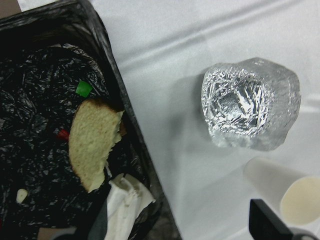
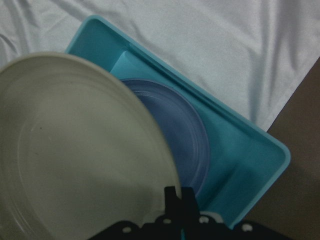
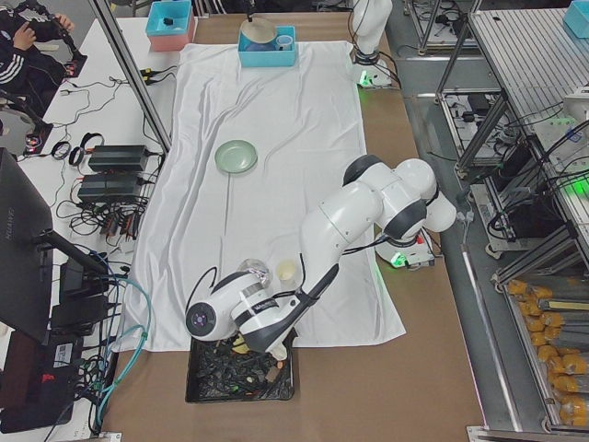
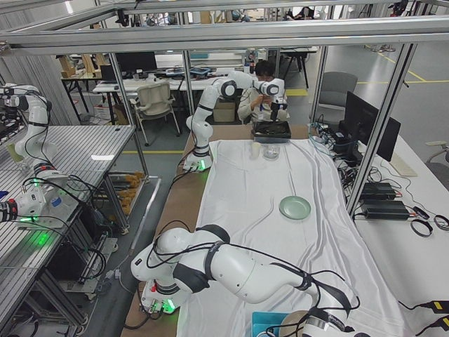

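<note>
My right gripper is shut on the rim of a cream plate [image 2: 80,145], held over a turquoise bin [image 2: 245,150] with a blue plate [image 2: 185,140] inside. My left gripper hangs over a black-lined tray [image 1: 40,130] holding a bread slice [image 1: 92,142], a crumpled white wrapper [image 1: 125,210] and scraps; only its fingertips show, apart, at the view's bottom. Beside the tray are a clear crumpled container [image 1: 250,102] and a white cup [image 1: 270,185]. A green plate [image 3: 236,157] lies on the cloth.
The white cloth [image 4: 245,182] is mostly clear in the middle. A metal post [image 3: 129,74] and cable-strewn equipment stand along one side, with a monitor [image 3: 23,249] at the left.
</note>
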